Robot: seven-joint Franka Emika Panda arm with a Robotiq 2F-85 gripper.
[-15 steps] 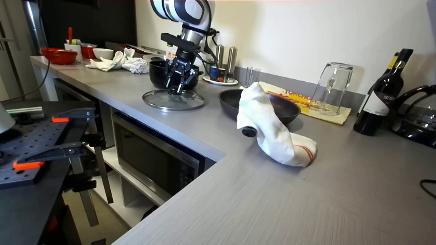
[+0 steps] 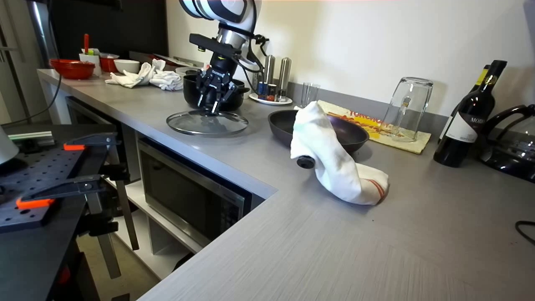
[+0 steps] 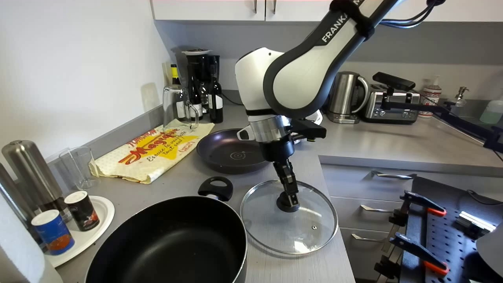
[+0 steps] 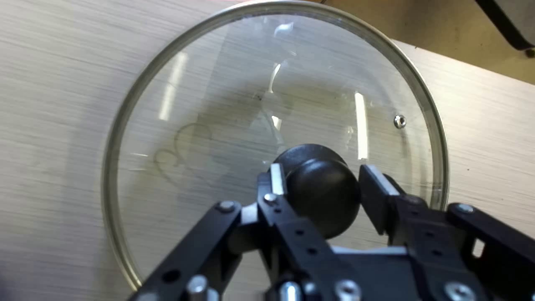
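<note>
A round glass lid (image 2: 188, 125) with a metal rim and a black knob (image 4: 326, 200) is at the counter's front edge, beside the pot. Around that knob, my gripper is shut, with one finger (image 4: 277, 179) on either side in the wrist view. From the other side, my gripper (image 3: 288, 202) points down onto the middle of the lid (image 3: 264, 231). Whether the rim touches the counter is hard to tell. The deep black pot (image 3: 172, 240) stands uncovered, its inside empty.
A dark frying pan (image 3: 226, 155) is close to the lid; a white cloth (image 2: 326, 155) drapes its handle. Two cups sit on a white plate (image 3: 106, 212) beside the pot. A glass pitcher (image 2: 408, 108) and wine bottles (image 2: 464, 128) stand farther along. The corner counter (image 2: 351, 251) holds a coffee maker, a kettle and a toaster.
In exterior view 1, the arm and lid have shifted slightly left, toward the counter's front edge. My gripper stays on the knob. Pot, pan and cloth have not moved.
</note>
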